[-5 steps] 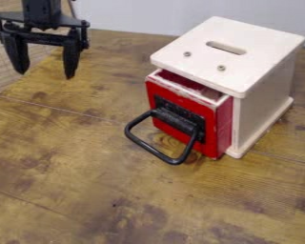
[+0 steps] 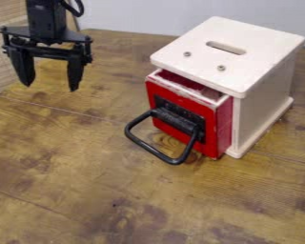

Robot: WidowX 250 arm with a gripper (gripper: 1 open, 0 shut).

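Observation:
My black gripper (image 2: 50,69) hangs at the upper left, open, with its two fingers apart and nothing between them. To its right stands a white wooden box (image 2: 262,105) with a slot and two bolts on top. Its red front panel (image 2: 216,132) sits slightly out from the body, with a black loop handle (image 2: 152,149) sticking out low toward the lower left. The gripper is well apart from the box and handle.
The wooden table top (image 2: 91,191) is clear in front and at left of the box. A pale wall runs along the back, and a light board stands at the far left edge.
The gripper has moved slightly down and to the right. The box and its handle look unchanged.

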